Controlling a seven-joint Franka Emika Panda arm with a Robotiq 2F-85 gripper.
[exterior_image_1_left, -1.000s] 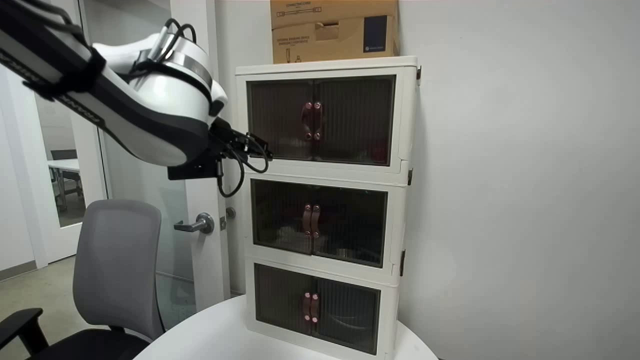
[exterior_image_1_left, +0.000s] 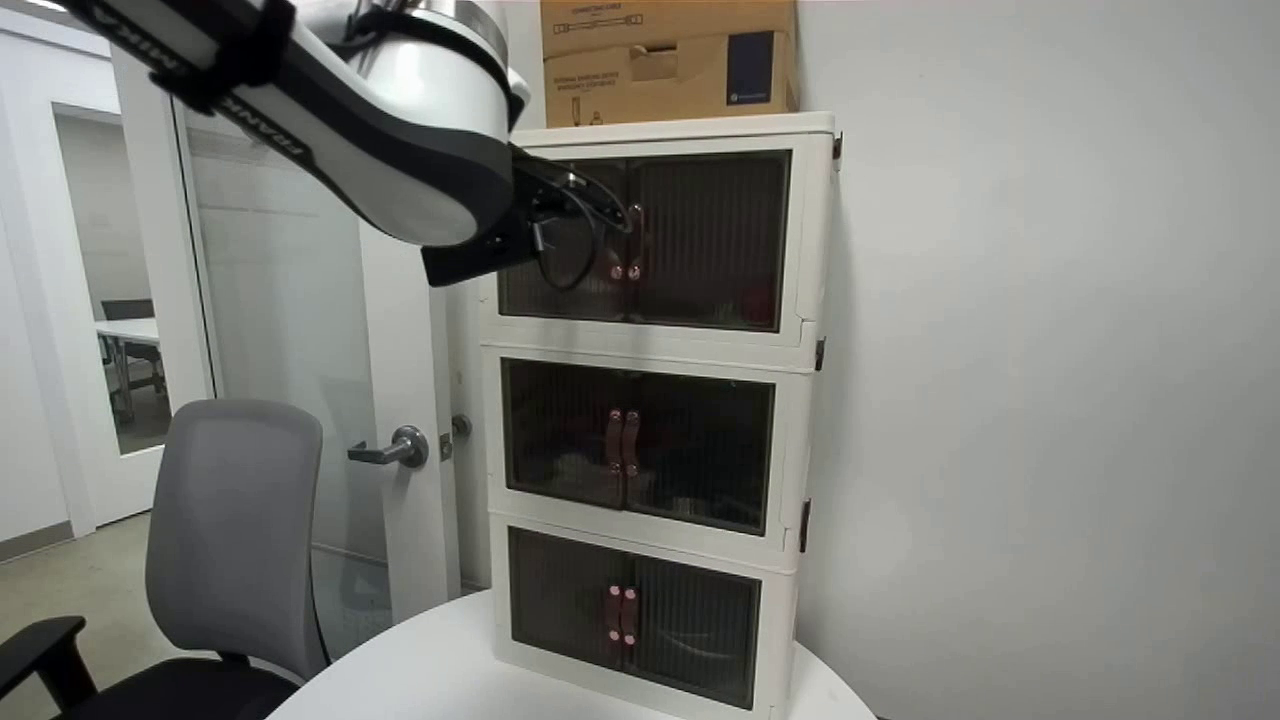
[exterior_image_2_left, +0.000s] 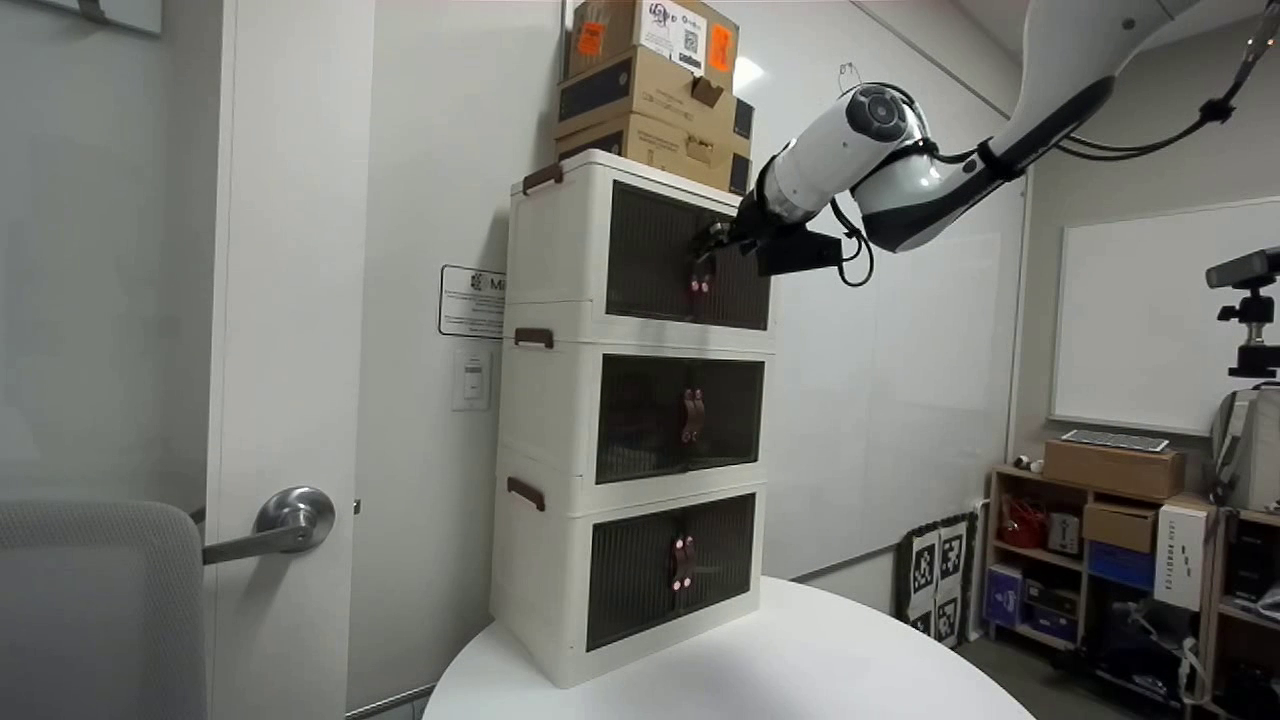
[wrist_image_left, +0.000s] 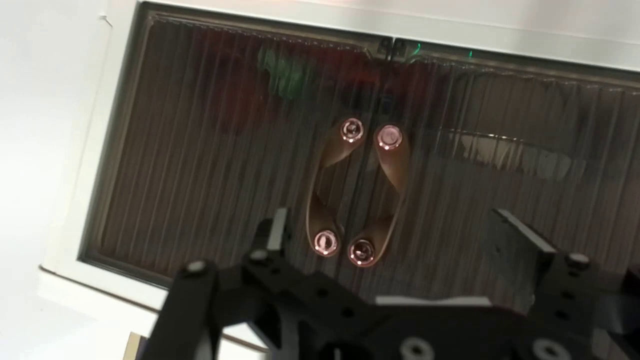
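A white cabinet (exterior_image_1_left: 649, 344) of three stacked units stands on the round table, every pair of dark ribbed doors closed. My gripper is open in front of the top unit's doors, its fingertips spread wide with nothing between them. In the wrist view the left strap handle (wrist_image_left: 313, 198) and the right strap handle (wrist_image_left: 400, 186) of those doors lie side by side at the seam, in line with the gap between my fingers but nearer the left finger (wrist_image_left: 277, 229). Whether any finger touches a door cannot be told. Blurred red and green items show behind the panel.
Cardboard boxes (exterior_image_2_left: 654, 102) are piled on top of the cabinet. A white round table (exterior_image_2_left: 828, 648) carries it, bare in front. To the left are a grey chair (exterior_image_1_left: 234, 522) and a door with a lever handle (exterior_image_1_left: 390, 448).
The arm has moved up and to the right in exterior view 1, from left of the cabinet to the top doors, now covering part of the left one. The doors remain closed.
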